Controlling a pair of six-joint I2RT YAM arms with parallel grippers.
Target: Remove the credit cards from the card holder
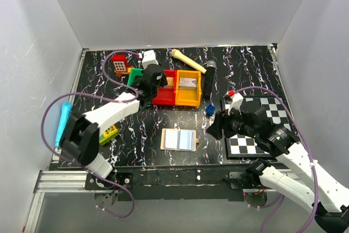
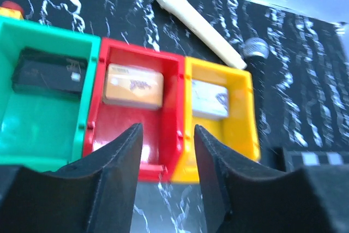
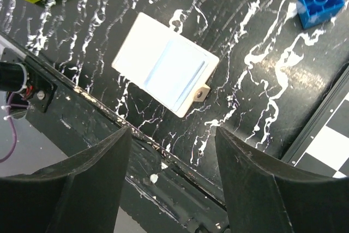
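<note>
The card holder (image 1: 178,139) lies open and flat on the dark table, its clear sleeve (image 3: 175,73) facing up and a snap tab at one end. Cards rest in the boxes: a dark one in the green box (image 2: 46,123), a tan one (image 2: 133,87) in the red box (image 2: 131,118), a whitish one (image 2: 209,100) in the yellow box (image 2: 238,91). Above the red and yellow boxes hovers my left gripper, open and empty. My right gripper, open with nothing between its fingers, hangs to the right of the holder, near the table's front edge.
A cream microphone (image 1: 188,59) and a black microphone (image 1: 209,80) lie behind and beside the boxes. A blue block (image 1: 210,110) sits right of the holder, near a checkered board (image 1: 240,144). Yellow-green blocks (image 1: 108,135) lie under the left arm.
</note>
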